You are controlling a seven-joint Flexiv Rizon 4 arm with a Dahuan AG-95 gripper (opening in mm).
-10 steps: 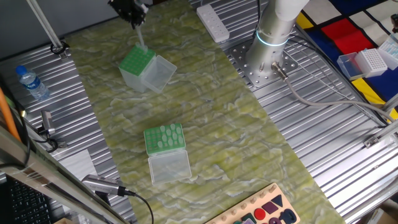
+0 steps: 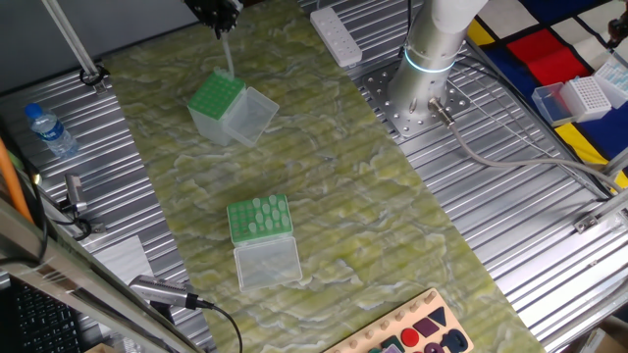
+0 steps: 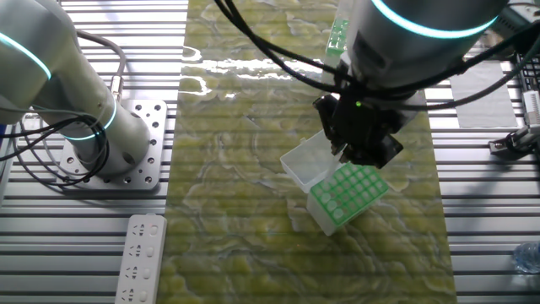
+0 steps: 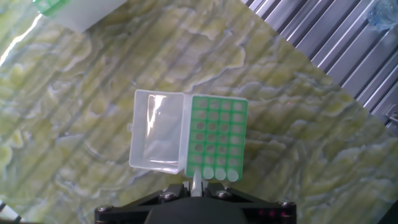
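My gripper is shut on a slim whitish, translucent tube [image 4: 197, 177], which points down in exterior view 1 [image 2: 230, 57]. Below it stands a tall clear box with a green perforated rack [image 2: 217, 94], its clear lid [image 4: 159, 132] folded open. The tube's lower end is at the far edge of this rack in exterior view 1; whether it is in a hole or just above cannot be told. Several pale round tops line the rack's near edge [image 4: 221, 175] in the wrist view. In exterior view 2 the arm partly hides the gripper [image 3: 342, 152].
A second green rack [image 2: 260, 220] with several white tubes standing in it has its lid [image 2: 267, 263] open. A wooden shape board [image 2: 402, 328], a power strip [image 2: 337, 37] and a water bottle [image 2: 51, 130] lie farther off. Between the two boxes the green mat is clear.
The gripper and the tube have shifted slightly to the right in exterior view 1. Both boxes stand where they were.
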